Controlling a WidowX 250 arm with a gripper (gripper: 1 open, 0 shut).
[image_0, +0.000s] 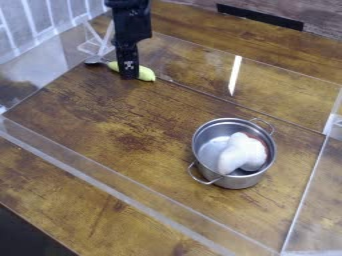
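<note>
My dark gripper (128, 68) is at the upper left, lowered over a pale yellow-green elongated object (144, 74), like a banana or corn, and partly covering it. The gripper looks shut; whether anything is between its fingers is hidden. A steel pot (233, 179) with two handles stands at the right, holding white rounded items (234, 150), possibly a plush toy or cloth.
A wooden table (107, 150) is bordered by clear plastic walls on several sides. A metal utensil, partly hidden, lies just left of the yellow-green object. The middle and lower left of the table are clear.
</note>
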